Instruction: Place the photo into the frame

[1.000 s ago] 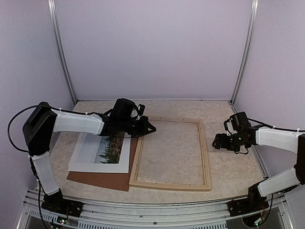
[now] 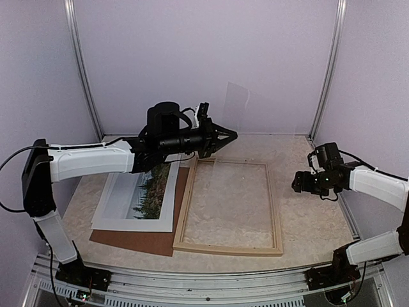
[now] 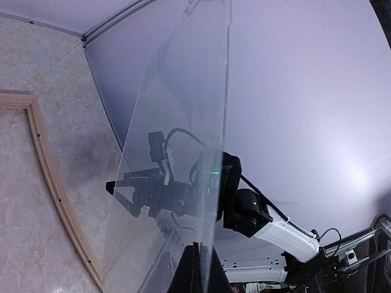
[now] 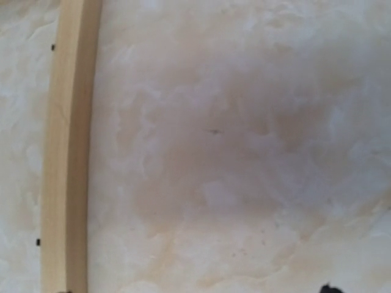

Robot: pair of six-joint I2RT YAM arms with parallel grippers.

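A clear, see-through sheet [image 3: 183, 91] hangs from my left gripper, whose fingers are shut on its edge. In the top view this gripper [image 2: 234, 134] is raised above the back of the wooden frame [image 2: 227, 249], and the sheet [image 2: 246, 112] is faint there, tilted above the frame's opening. The photo [image 2: 152, 195], with a white border, lies on the table left of the frame. To the right of the frame, my right gripper [image 2: 296, 182] stands open over bare table; only its fingertips [image 4: 332, 289] show at the bottom of the right wrist view.
Brown backing board [image 2: 131, 242] lies under the photo and reaches the frame's left side. Table to the right of the frame [image 4: 67, 146] is clear. Pale walls stand at the back and both sides.
My left gripper has risen and moved right, lifting the clear sheet, which swings up and to the right. The right arm has shifted slightly. Frame and photo have stayed put.
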